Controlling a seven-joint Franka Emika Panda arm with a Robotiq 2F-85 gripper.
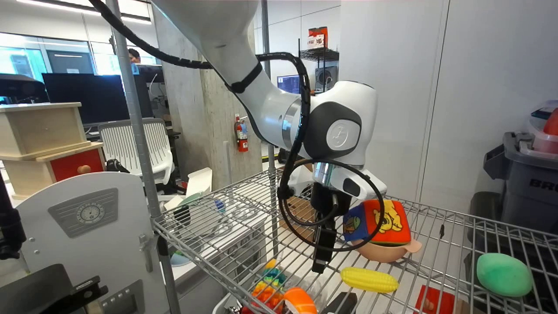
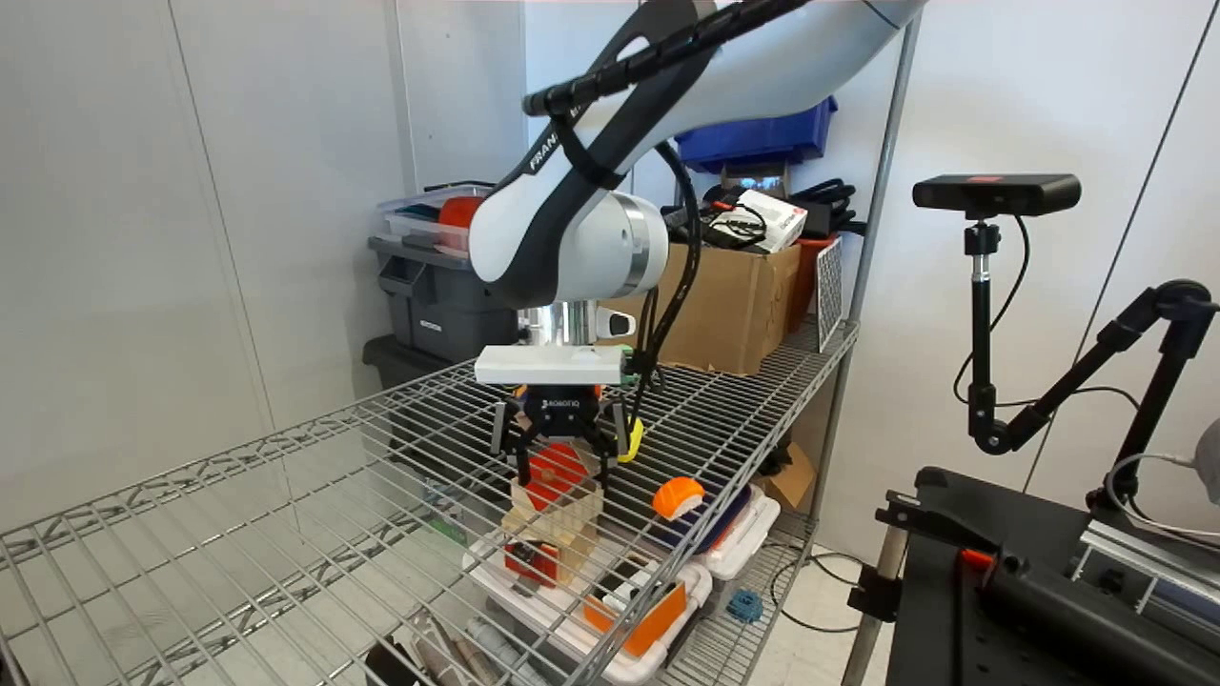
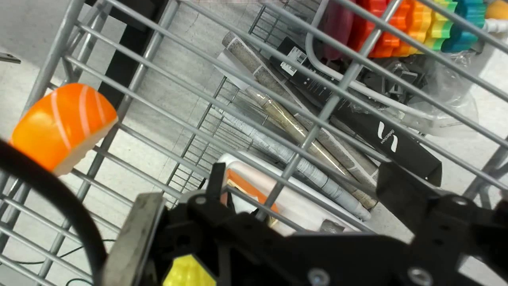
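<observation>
My gripper hangs over the wire shelf with its fingers apart. In the wrist view, only shelf bars and things on a lower level show between the fingers. A yellow corn cob lies on the wires close to the gripper; its end pokes out below the gripper body in the wrist view. An orange sushi piece with pale stripes rests off to one side, near the shelf edge. Behind the gripper in exterior view 1, a colourful cloth book sits in a tan bowl.
A green rounded object lies farther along the shelf. A large cardboard box sits at its far end in exterior view 2. Rainbow-coloured pieces and a black box are below the wires. The near left stretch of shelf is bare.
</observation>
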